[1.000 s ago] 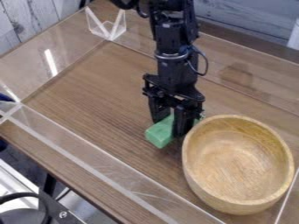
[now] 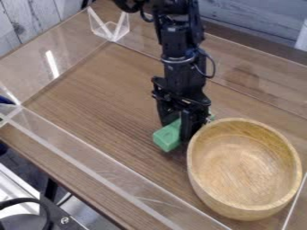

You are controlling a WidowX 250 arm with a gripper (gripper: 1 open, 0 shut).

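My gripper [image 2: 182, 117] reaches down from the top centre, black, and is shut on a green object [image 2: 168, 138], which sits low at the tabletop just left of a large tan wooden bowl [image 2: 240, 186]. The fingertips are dark and partly hidden by each other and by the object.
The wooden tabletop [image 2: 90, 108] is clear to the left of my gripper and behind it to the right. A small white wire-like item [image 2: 108, 25] stands at the back left. Dark round equipment [image 2: 24, 216] is at the lower left, off the table's edge.
My gripper and the green object have shifted slightly right over the last second. The bowl looks unmoved.
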